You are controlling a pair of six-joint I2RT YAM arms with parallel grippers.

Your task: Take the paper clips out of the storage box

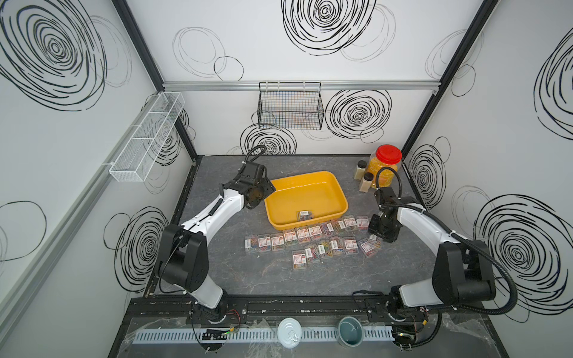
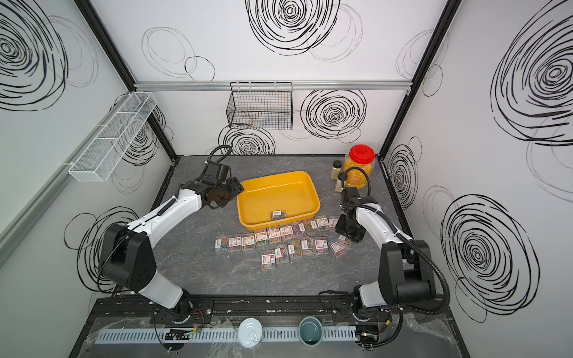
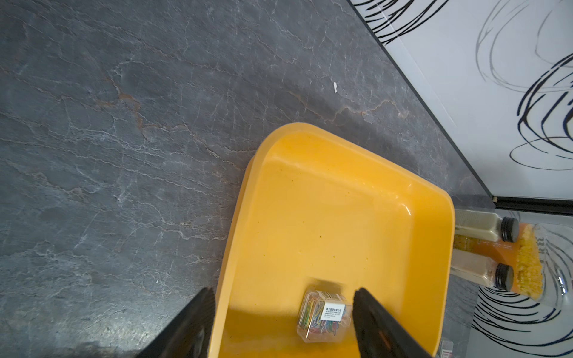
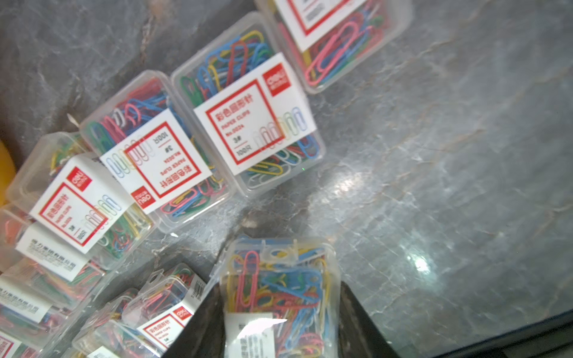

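The yellow storage box (image 1: 292, 189) rests on the table with one clear case of paper clips (image 3: 325, 316) inside, near its front wall. At the box's left rim hangs my left gripper, its fingers (image 3: 194, 322) wide apart and the space between them empty. To the right of the box, low over the table, my right gripper (image 1: 376, 231) has a clear paper clip case (image 4: 280, 280) between its fingers. Both fingers look close against that case; whether they grip it is unclear. More labelled paper clip cases (image 4: 256, 119) lie in rows before the box.
Two capped bottles (image 1: 360, 170) and a red-lidded jar (image 1: 388, 158) stand at the back right. A wire basket (image 1: 291, 107) hangs on the back wall, a white rack (image 1: 149, 134) on the left. The table's front (image 1: 250, 277) edge is mostly clear.
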